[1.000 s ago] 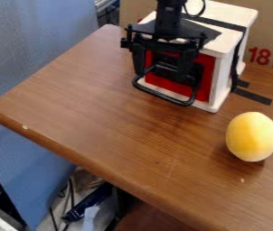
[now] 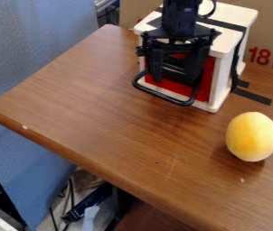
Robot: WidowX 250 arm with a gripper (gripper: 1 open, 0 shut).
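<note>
A white box (image 2: pixel 222 90) with a red front panel stands at the back right of the wooden table, with a black looped handle (image 2: pixel 164 96) low on its front. My black gripper (image 2: pixel 171 56) is in front of the box's upper part, over the red panel; its fingers blend with the black parts there, so whether it is open or shut is unclear. A yellow oval object (image 2: pixel 252 136) lies on the table to the right and nearer.
The wooden table (image 2: pixel 97 99) is clear on the left. Its left edge drops toward a blue surface (image 2: pixel 31 72). A cardboard box (image 2: pixel 267 36) stands behind.
My gripper has shifted slightly over the last second in front of the white box. The box and the yellow object stay where they were.
</note>
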